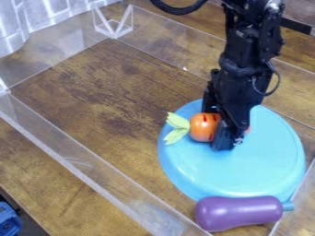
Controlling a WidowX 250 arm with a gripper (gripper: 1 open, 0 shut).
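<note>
The black gripper is lowered onto a light blue plate, around a toy carrot with orange body and pale green leaves lying on the plate's left part. Its fingertips are dark and partly hidden by one another, so whether they are closed on the carrot I cannot tell. A small orange-red piece shows just behind the fingers at the right.
A purple toy eggplant lies at the plate's front edge. The wooden floor to the left is clear, bordered by clear plastic walls. A blue object sits in the bottom left corner.
</note>
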